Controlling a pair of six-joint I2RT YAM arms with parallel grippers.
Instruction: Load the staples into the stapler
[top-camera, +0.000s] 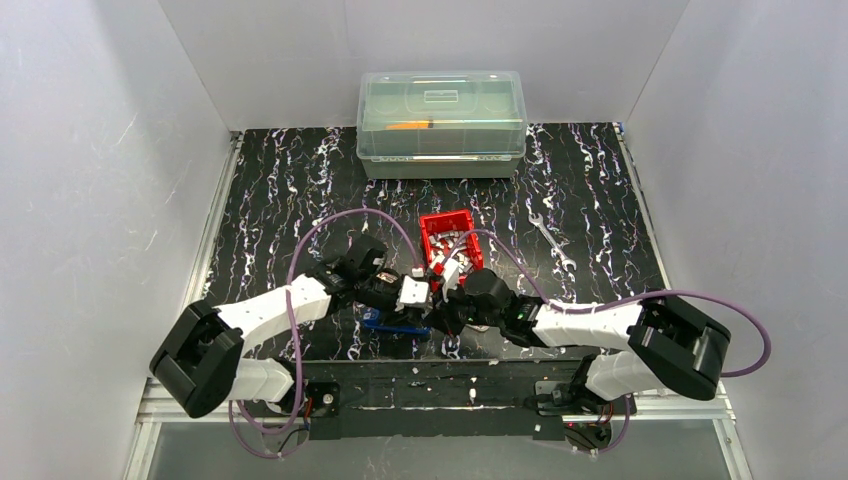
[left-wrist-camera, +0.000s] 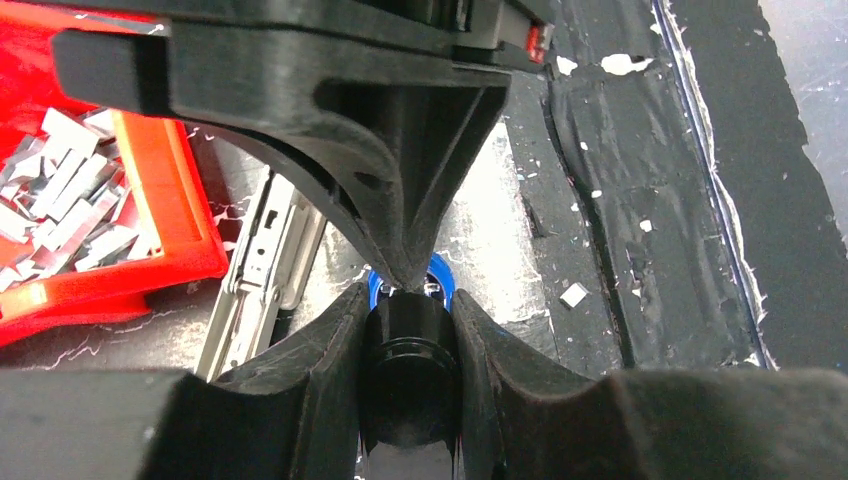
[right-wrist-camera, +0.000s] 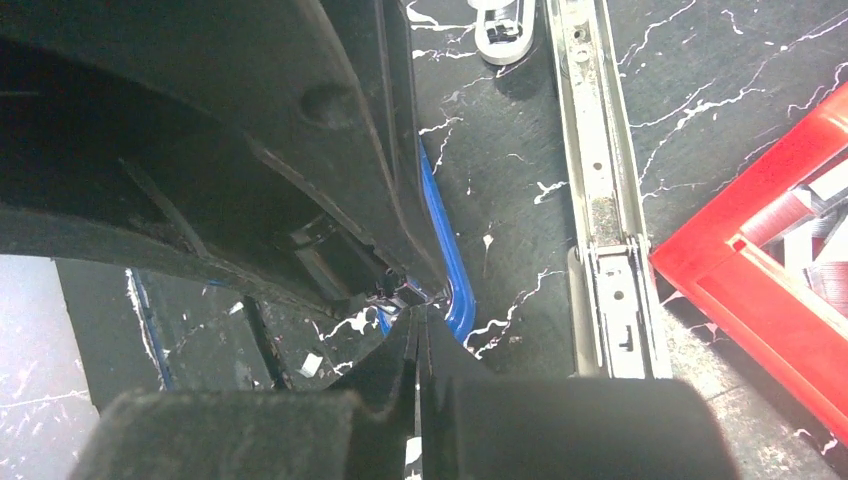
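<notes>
The stapler lies opened out near the front middle, its blue part (top-camera: 398, 327) mostly under my left gripper (top-camera: 428, 310) in the top view. Its long metal rail (right-wrist-camera: 603, 190) shows in the right wrist view and runs close to the red bin. In the left wrist view, my left gripper has a glossy dark piece between its fingers, and a blue edge (left-wrist-camera: 445, 272) shows just beyond. My right gripper is shut, its tip close against the left fingertips. Whatever its fingers pinch is hidden.
A red bin (top-camera: 478, 262) of loose staple strips stands just behind the stapler. Farther back is a lidded clear case (top-camera: 440, 168). A wrench (top-camera: 551, 240) lies at the right. Open table lies to either side.
</notes>
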